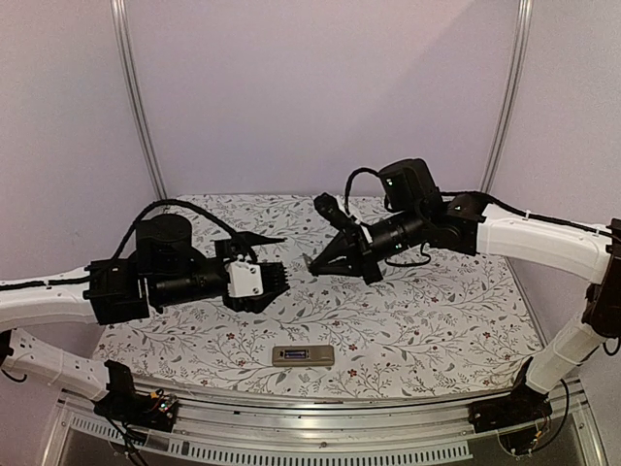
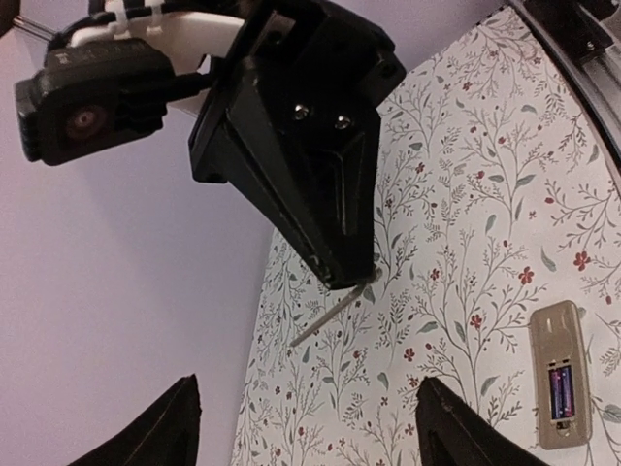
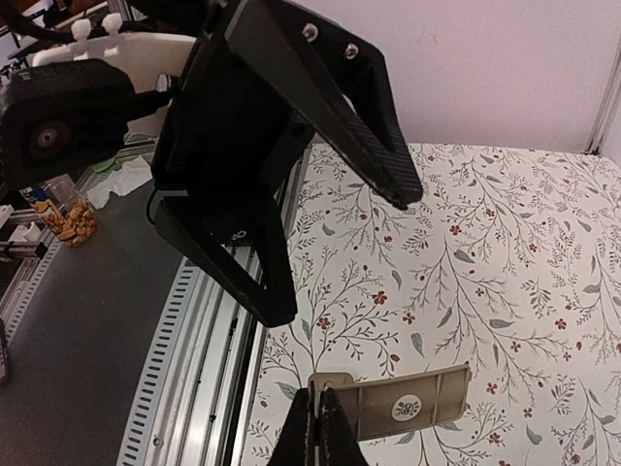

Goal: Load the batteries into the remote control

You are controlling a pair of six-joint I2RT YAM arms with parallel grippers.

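Observation:
The grey-brown remote [image 1: 318, 356] lies back up at the front middle of the table. Its open compartment holds two purple batteries [image 2: 562, 391]. My right gripper is shut on one end of the flat battery cover [image 3: 427, 401], up off the table. From the left wrist view, that cover [image 2: 325, 318] appears edge-on as a thin strip. My left gripper is open and empty, its fingers spread apart close to the cover's left side in the top view. In the right wrist view the cover and fingertips hide most of the remote.
The floral tabletop [image 1: 437, 340] is otherwise bare around the remote. A metal rail [image 1: 320, 422] runs along the front edge. Beyond it, a jar of nuts [image 3: 73, 218] and white tissue [image 3: 119, 182] show in the right wrist view.

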